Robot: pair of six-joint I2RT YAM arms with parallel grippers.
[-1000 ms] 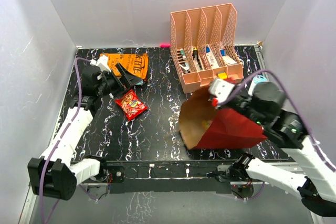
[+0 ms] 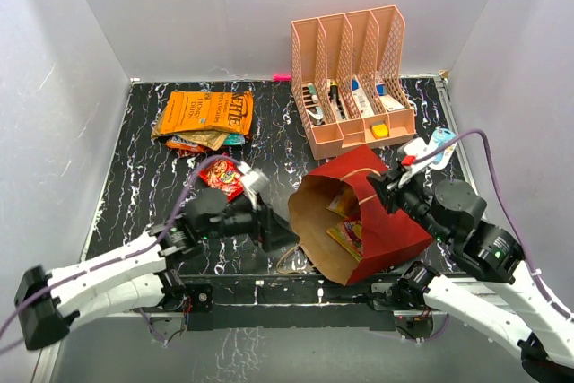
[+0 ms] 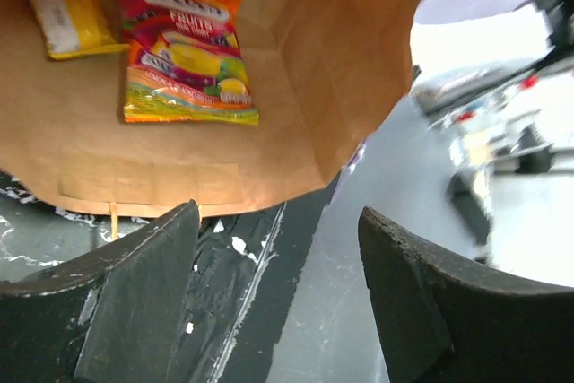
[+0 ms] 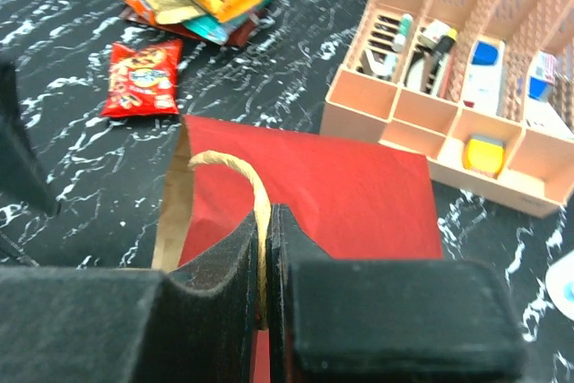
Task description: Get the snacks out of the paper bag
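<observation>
The red paper bag (image 2: 399, 235) lies on its side, its brown mouth facing left, with a fruit snack packet (image 3: 186, 60) and a yellow packet (image 3: 63, 2) inside. My left gripper is open at the bag's mouth, nothing between its fingers. My right gripper is shut on the bag's twisted paper handle (image 4: 240, 168) above the bag. A red snack packet (image 4: 142, 78) lies outside the bag, to its upper left.
A pile of orange and other packets (image 2: 202, 112) sits at the back left. A peach organizer (image 2: 354, 139) stands behind the bag, and a light-blue item (image 2: 444, 154) lies at its right.
My left arm has swung from the packet pile down to the bag's mouth. The right gripper has shifted right with the handle, and the bag's mouth is wider open, showing the packets inside.
</observation>
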